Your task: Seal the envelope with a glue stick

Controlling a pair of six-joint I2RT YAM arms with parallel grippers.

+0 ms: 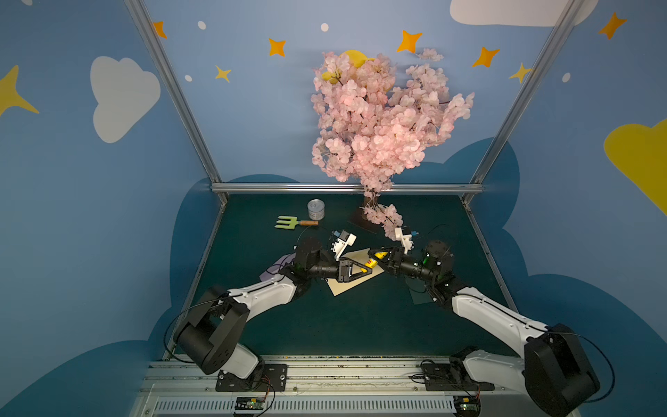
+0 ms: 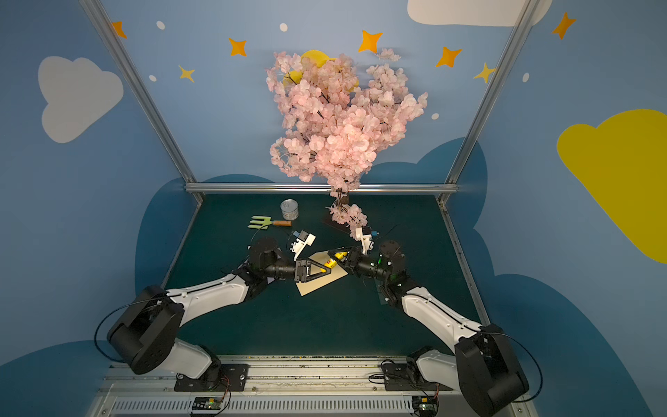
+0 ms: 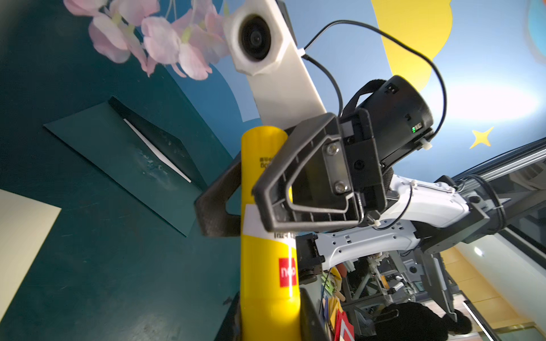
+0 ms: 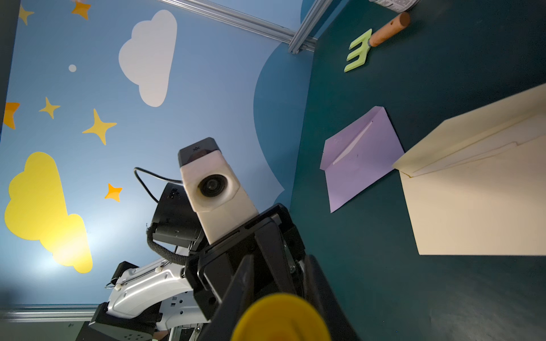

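The yellow glue stick is held up over the table, with my right gripper shut around its upper part. At its lower end my left gripper has a finger on either side of the stick; whether they press on it cannot be told. In the right wrist view only the round yellow end of the stick shows at the bottom. Below both grippers lies the cream envelope, its flap raised and a paper edge showing inside. A purple envelope and a dark green envelope lie on either side of it.
A hand fork and a metal can stand at the back left. Pink blossom branches hang low behind my right gripper. The front of the table is bare.
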